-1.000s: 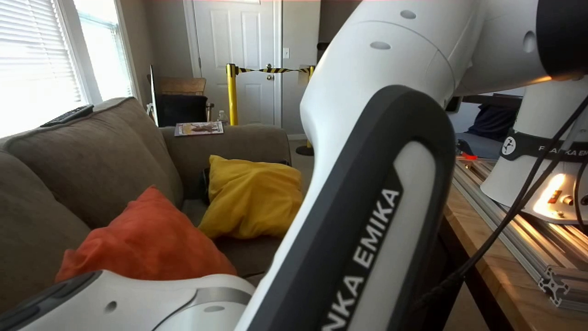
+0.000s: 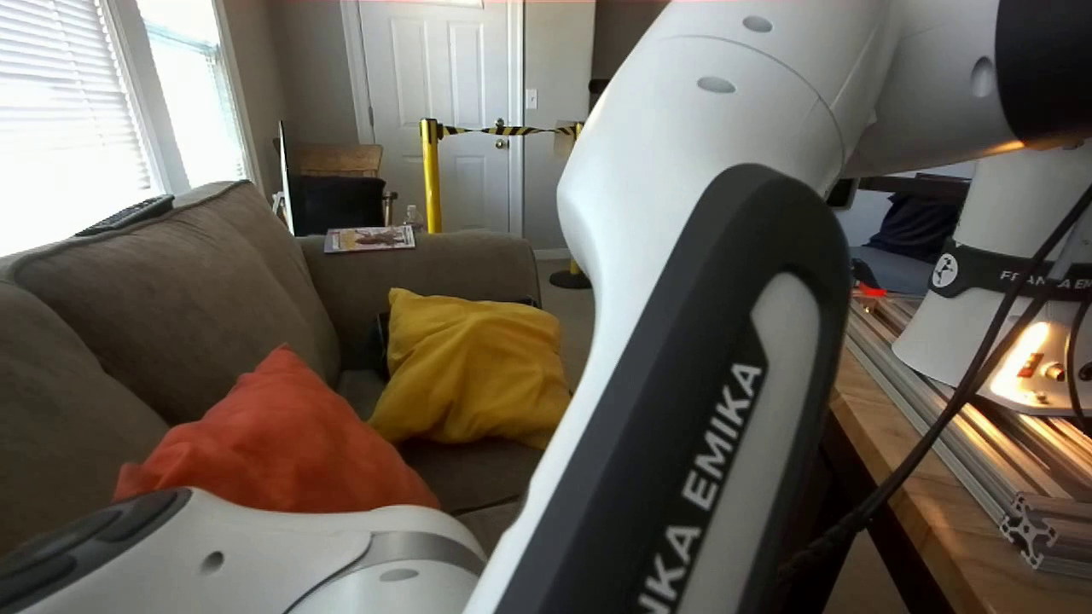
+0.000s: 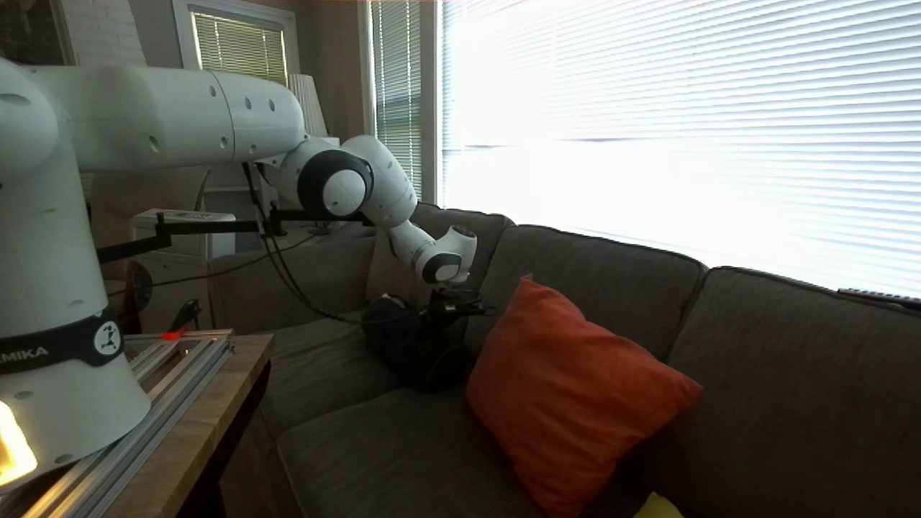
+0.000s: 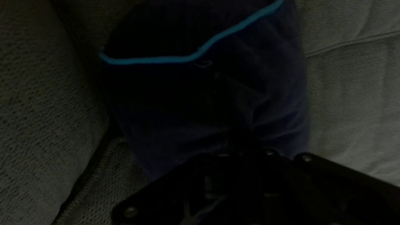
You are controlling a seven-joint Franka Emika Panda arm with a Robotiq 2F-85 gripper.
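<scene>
A dark navy cloth item point(image 4: 180, 108) with a bright blue edge strip point(image 4: 161, 60) fills the middle of the wrist view. It rests against the sofa back, seen in exterior view 2 as a dark bundle point(image 3: 423, 354) left of the orange pillow. My gripper is shut and close against the cloth; creases run toward its fingertips. Deep shadow hides whether a fold is pinched between them. In exterior view 2 the gripper point(image 3: 455, 306) appears at the bundle's upper right. Exterior view 1 shows only arm links, not the gripper.
The orange pillow point(image 3: 570, 388) leans on the sofa back close to my gripper. A yellow pillow point(image 2: 466, 368) lies toward the sofa's far arm, with a magazine point(image 2: 369, 239) on that arm. The wooden table edge point(image 3: 203, 432) stands by the base. Sofa seat point(image 3: 380, 457) in front is bare.
In exterior view 1 the near arm links have shifted slightly to the right. The pillows and the sofa look unmoved.
</scene>
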